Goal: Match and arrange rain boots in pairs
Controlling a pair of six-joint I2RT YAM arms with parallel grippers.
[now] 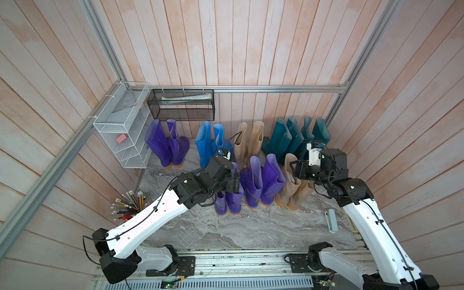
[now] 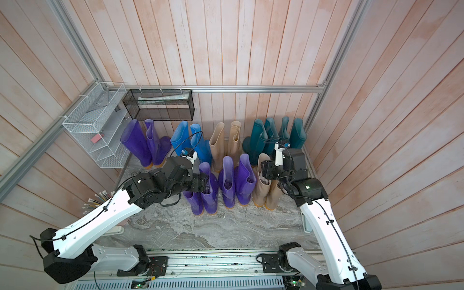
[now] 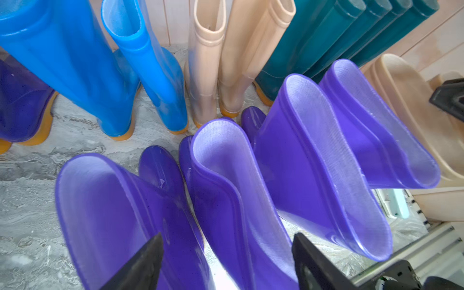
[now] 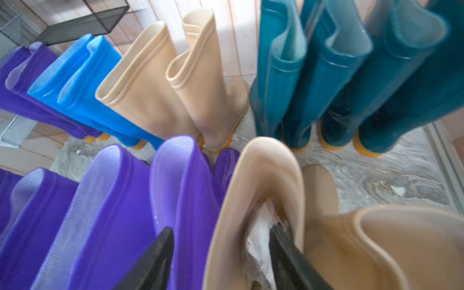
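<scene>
My left gripper hangs open over the front row of purple boots [image 3: 217, 183], its blurred fingers straddling a boot top. My right gripper is open over the top of a beige boot [image 4: 256, 164] with white stuffing inside, beside purple boots [image 4: 120, 203]. The back row holds purple boots [image 1: 157, 140], blue boots [image 1: 205, 140], beige boots [image 1: 256, 135] and teal boots [image 1: 280, 135], all standing upright.
A white mesh shelf [image 1: 116, 125] hangs at the left, a black mesh basket [image 1: 181, 108] on the back wall. Pens [image 1: 133, 200] lie at the left. The front strip of the marble counter [image 1: 270, 229] is mostly clear.
</scene>
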